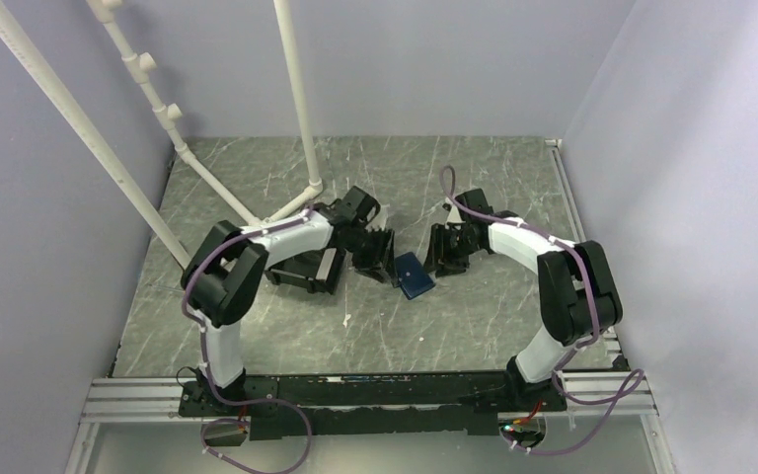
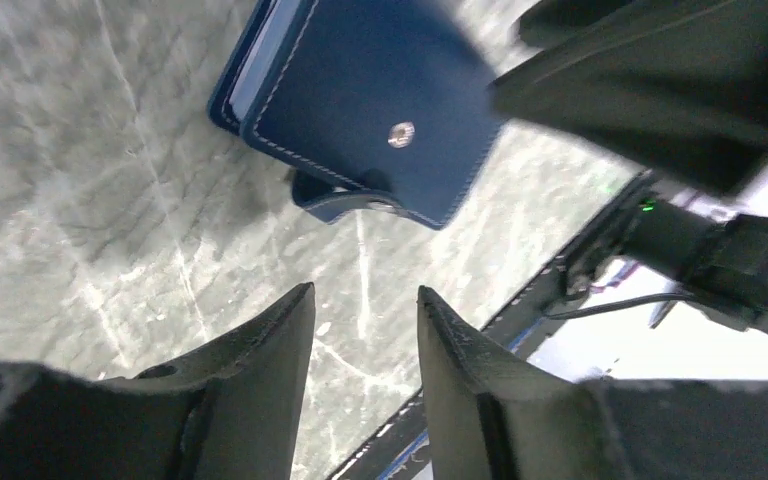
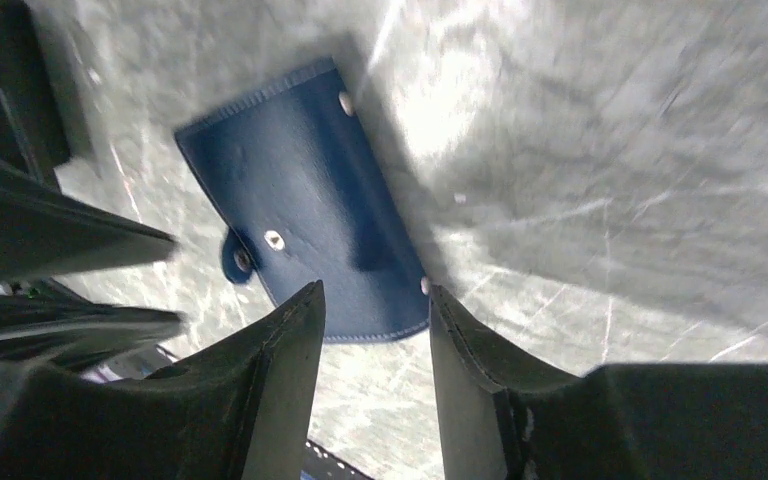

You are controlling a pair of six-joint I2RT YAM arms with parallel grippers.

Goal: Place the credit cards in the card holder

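A dark blue card holder lies on the table between my two grippers. In the left wrist view, the holder has its strap hanging loose at one edge, with a pale layer between its covers; I cannot tell if that is a card. My left gripper is open beside it, with only table showing between its fingers. Over the near end of the holder in the right wrist view, my right gripper also stands open, gripping nothing. No separate credit card can be made out.
A black box sits left of the holder, partly under my left arm, with a pale strip at its right side. White pipes stand at the back left. Table space in front and at the right is clear.
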